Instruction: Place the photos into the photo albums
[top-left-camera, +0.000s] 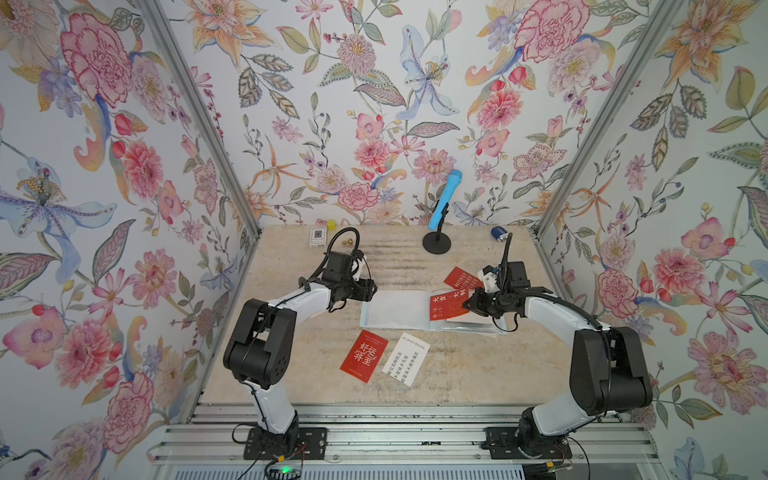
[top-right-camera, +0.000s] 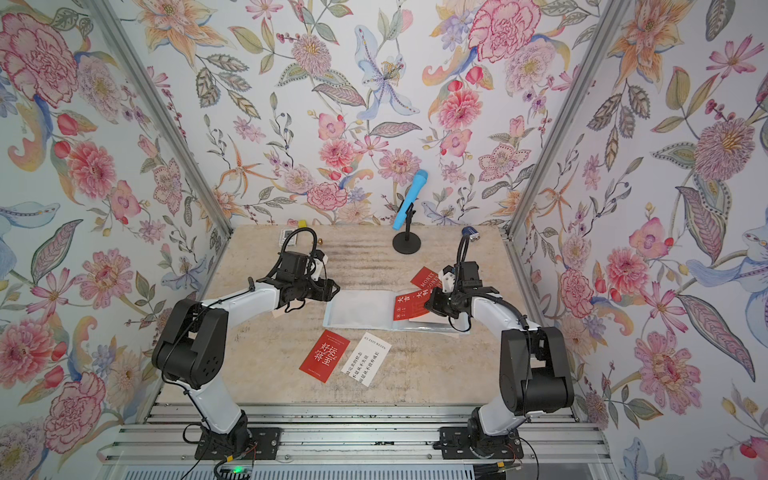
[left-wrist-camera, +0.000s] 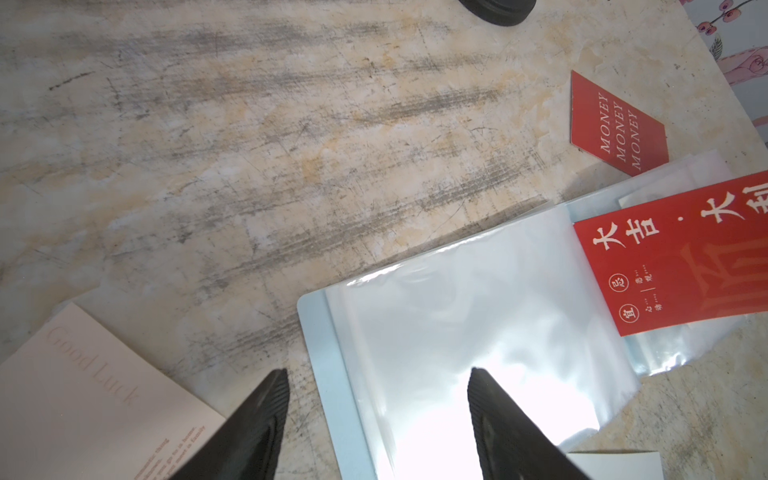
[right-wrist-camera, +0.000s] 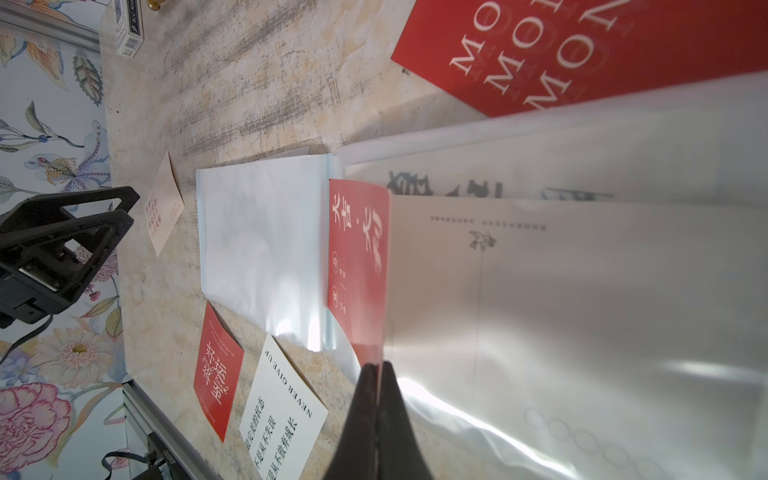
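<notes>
An open album with clear sleeves (left-wrist-camera: 472, 336) lies mid-table. A red photo with white characters (left-wrist-camera: 672, 256) lies over its right half, held by its right part in my right gripper, which is shut on it. My left gripper is open over the album's left end, nothing between its fingers. A pink Good Luck card (left-wrist-camera: 88, 392) lies left of the album, a red MONEY card (left-wrist-camera: 616, 120) behind it, and a red card (top-left-camera: 364, 356) and white card (top-left-camera: 405, 360) in front.
A blue object on a black stand (top-left-camera: 444, 200) stands at the back, with small items at the back left and a dark blue can (top-left-camera: 499, 233) at the back right. The table behind the album's left half is clear.
</notes>
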